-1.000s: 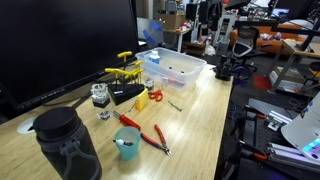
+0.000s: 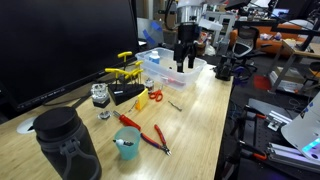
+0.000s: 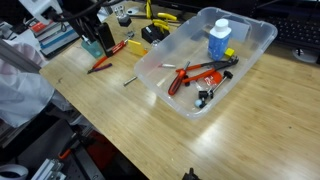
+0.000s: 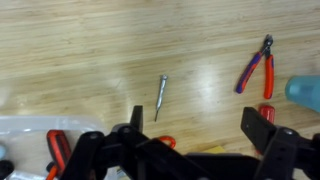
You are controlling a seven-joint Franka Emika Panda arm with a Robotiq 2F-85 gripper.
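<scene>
In the wrist view my gripper stands open over the table, its fingers wide apart with nothing between them. Ahead of them a small thin rod-like tool [image 4: 161, 95] lies alone on the wood. To its right are red-and-blue pliers [image 4: 260, 62], a red-handled tool [image 4: 266, 113] and a teal cup [image 4: 303, 92]. The clear plastic bin [image 4: 30, 123] enters at lower left. Exterior view 1 has the gripper [image 2: 187, 66] raised near the bin [image 2: 155, 70], with the thin tool [image 2: 175, 105] lower on the table.
Inside the bin lie a white bottle [image 3: 218, 40], a red screwdriver [image 3: 177, 82] and several other tools. Orange scissors [image 2: 155, 96] and a black speaker-like cylinder [image 2: 68, 145] stand or lie on the table's left side. Bare wood fills the table's near right.
The table objects look unmoved.
</scene>
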